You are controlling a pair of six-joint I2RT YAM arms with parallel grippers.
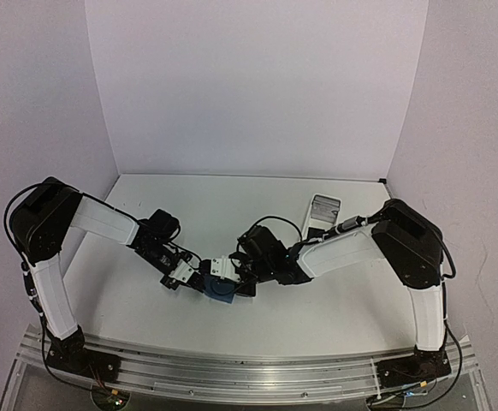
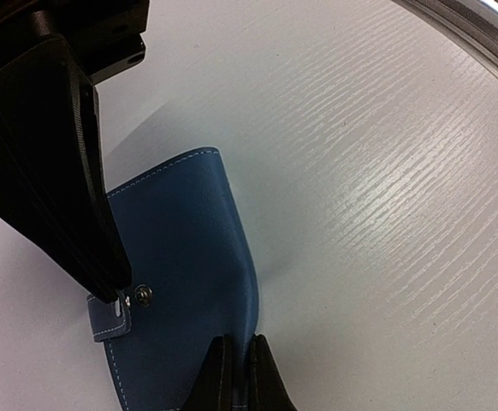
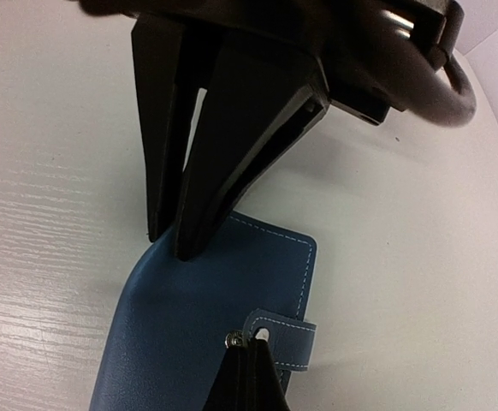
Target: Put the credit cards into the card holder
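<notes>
A blue stitched card holder lies on the table between both grippers in the top view, partly covered by them. My left gripper is shut on its folded edge, which runs between the fingertips. On the opposite side, the strap has its snap half apart from the silver stud on the cover. My right gripper is shut, its tips right at the strap's end by the snap. Whether the thin strap is between them cannot be made out. No credit card can be clearly seen.
A white tray with a grey piece in it stands at the back right, partly behind the right arm. Both arms reach in close together over the holder. The table in front and at the back left is clear.
</notes>
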